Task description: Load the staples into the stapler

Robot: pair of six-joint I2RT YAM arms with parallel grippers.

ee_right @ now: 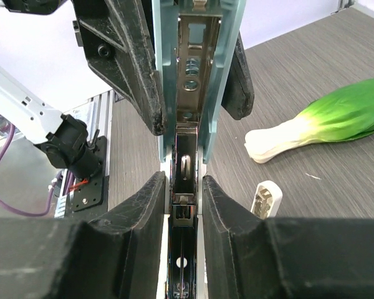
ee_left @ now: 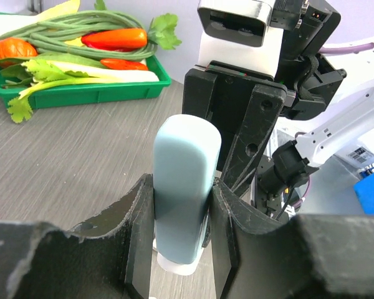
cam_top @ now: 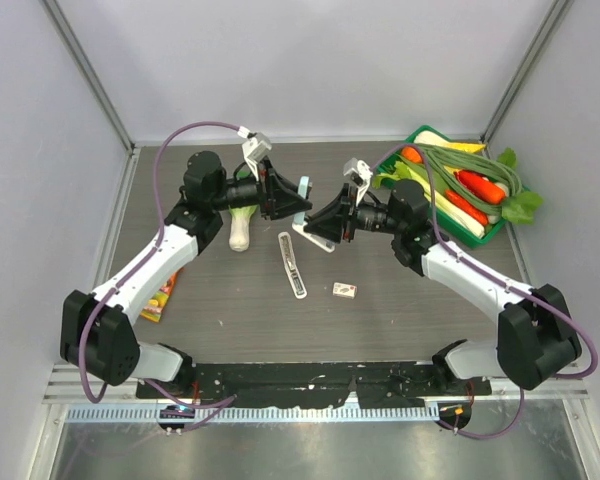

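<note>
A light-blue and white stapler (cam_top: 303,188) is held above the table between both arms. My left gripper is shut on its blue top cover (ee_left: 186,180). In the right wrist view the cover (ee_right: 227,43) stands raised, and the dark metal channel (ee_right: 186,165) shows. My right gripper is shut on the stapler's lower part, its fingers (ee_right: 137,218) at either side. I cannot tell whether staples lie in the channel. A small white box (cam_top: 344,290), perhaps of staples, sits on the table to the front right of the stapler.
On the table left of the box is a long, white slotted strip (cam_top: 292,265). A leafy green vegetable (cam_top: 240,230) lies behind it, a yellow-red packet (cam_top: 158,300) at left. The green vegetable basket (cam_top: 470,232) fills the back right. Front table is mostly clear.
</note>
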